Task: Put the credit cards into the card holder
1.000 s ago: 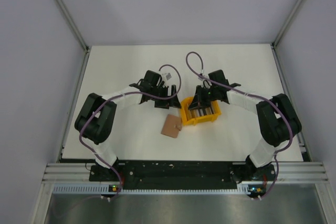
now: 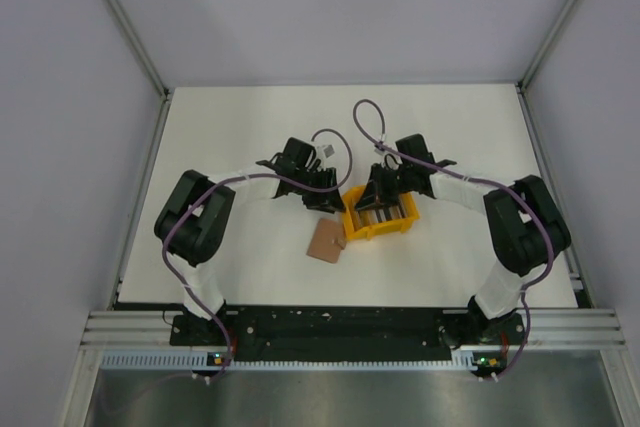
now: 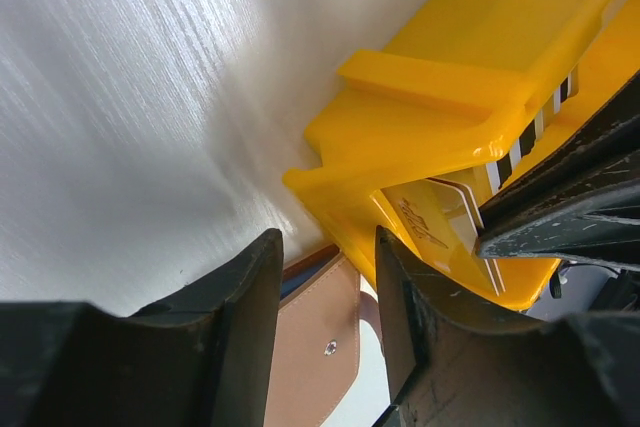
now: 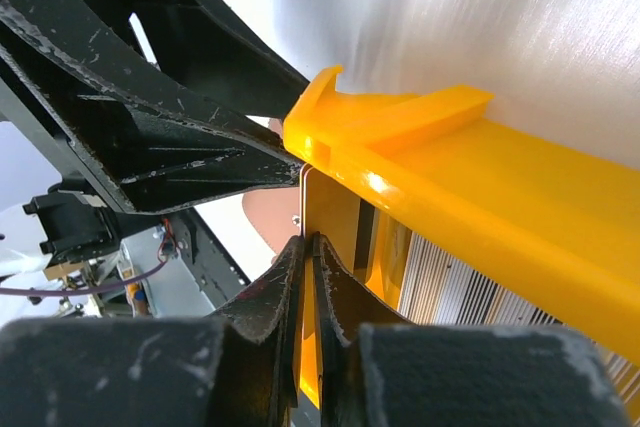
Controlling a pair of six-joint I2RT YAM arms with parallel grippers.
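Note:
The yellow box [image 2: 380, 227] stands on the table, with several thin cards and slats upright inside. A card [image 4: 335, 209] leans near its left end wall, and my right gripper is shut with the card's edge between its fingertips. At that same end of the box, my left gripper holds its fingers a little apart. Box wall, table and brown leather show through that gap; whether its fingers touch the wall is hard to tell. The brown card holder [image 2: 326, 240] lies flat in front of the box's left end, partly hidden behind the left fingers [image 3: 235, 322].
White table [image 2: 230, 267] is free on the left and at the front, and behind the box too. The two grippers are close together over the box's left end. A cable loop [image 2: 368, 112] rises above the right gripper.
My left gripper has shifted a little right and forward, nearer the box, and its fingers stand closer together. The right gripper, the box and the brown holder look almost unchanged.

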